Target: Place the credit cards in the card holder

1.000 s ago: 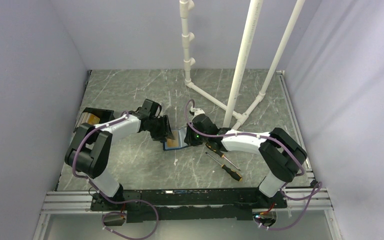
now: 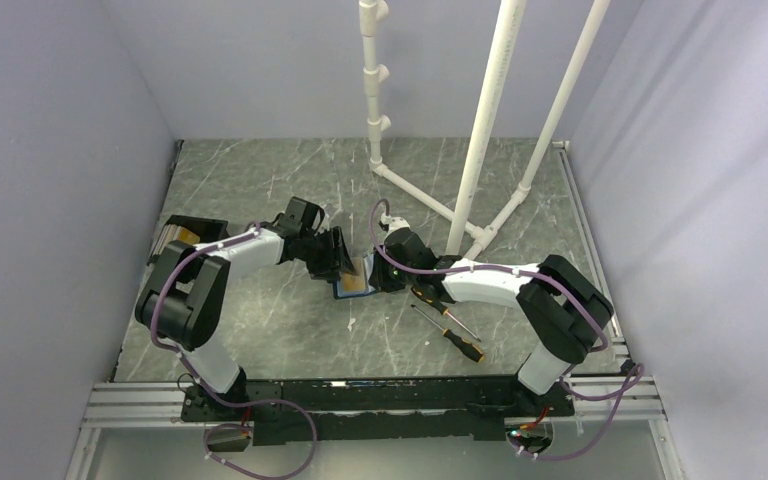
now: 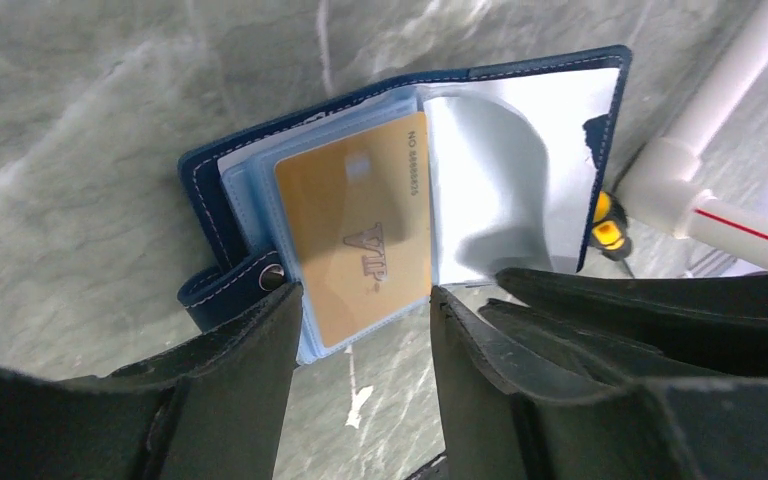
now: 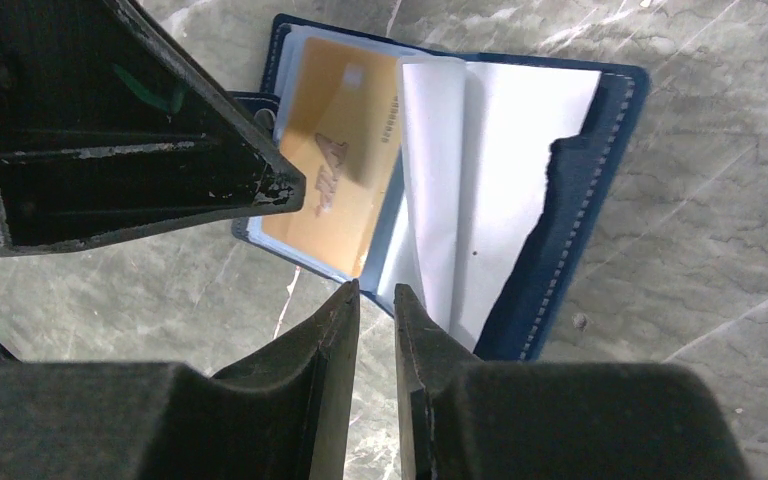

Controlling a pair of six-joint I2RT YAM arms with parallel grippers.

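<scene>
The dark blue card holder lies spread on the table, a gold card in the clear sleeve on its left half. Its right half shows a white inner side, with a clear sleeve bulging up along the fold. Over the gold card's lower part, my left gripper is open, one finger to each side. At the holder's near edge by the fold, my right gripper is shut on the holder's edge; the exact layers pinched cannot be made out. More cards sit in a black box at far left.
The black box stands behind the left arm. Two screwdrivers lie in front of the right arm, one partly beneath it. White pipes rise at the back right. The table's front middle is bare.
My left gripper has shifted slightly to the right, and the holder's left half has moved right with it, narrowing the white part. The right arm looks still.
</scene>
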